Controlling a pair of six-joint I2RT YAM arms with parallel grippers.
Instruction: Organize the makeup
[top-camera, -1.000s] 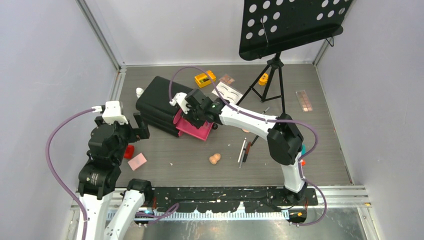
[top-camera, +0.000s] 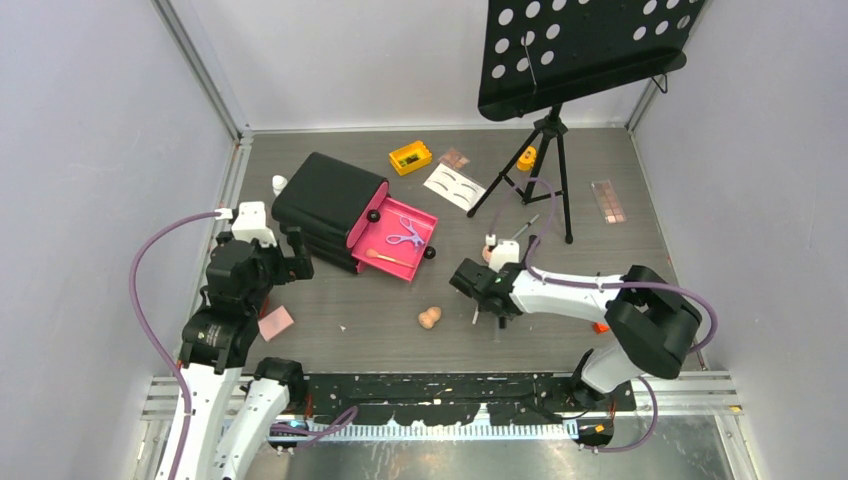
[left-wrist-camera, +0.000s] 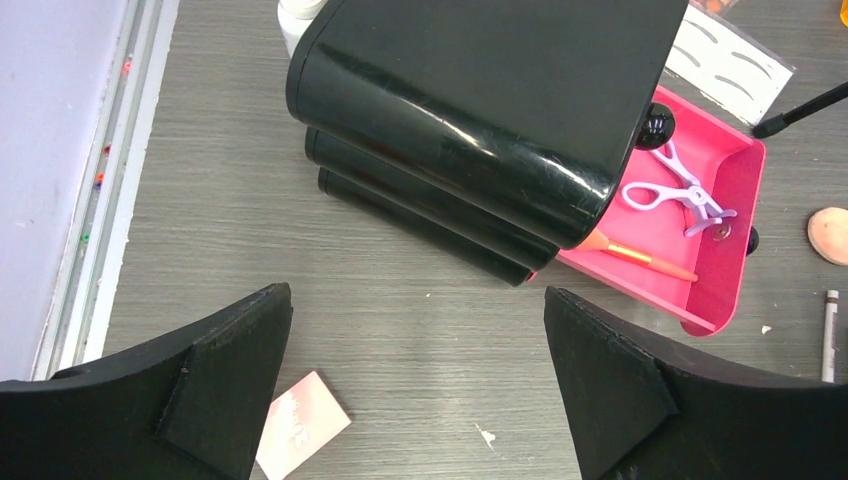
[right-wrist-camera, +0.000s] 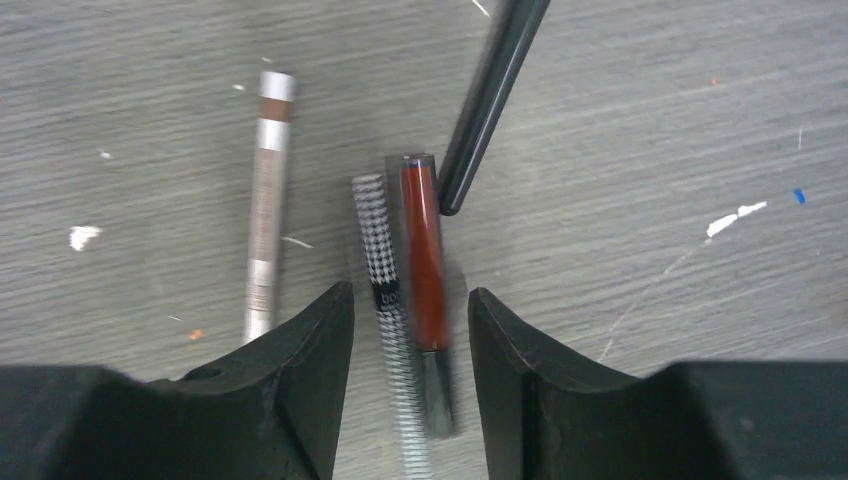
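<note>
A black makeup case (top-camera: 325, 205) has its pink drawer (top-camera: 390, 255) pulled out, holding purple scissors (left-wrist-camera: 690, 195) and an orange-handled brush (left-wrist-camera: 640, 255). My right gripper hovers low over several pencil-like items: a dark-red pencil (right-wrist-camera: 425, 250) beside a patterned stick (right-wrist-camera: 378, 240), between its fingertips but not visibly held, a white-brown pencil (right-wrist-camera: 268, 180) left and a black pencil (right-wrist-camera: 490, 90) above. My left gripper stands open at the case's left front, empty.
A pink pad (top-camera: 276, 322), a beige sponge (top-camera: 430, 316), a yellow box (top-camera: 410, 157) and palettes (top-camera: 608, 201) lie around. A black music stand (top-camera: 560, 160) occupies the back right.
My right arm has moved from inside the drawer rightward and down to the pencils on the table, leaving the scissors visible in the drawer. My left arm has moved slightly right.
</note>
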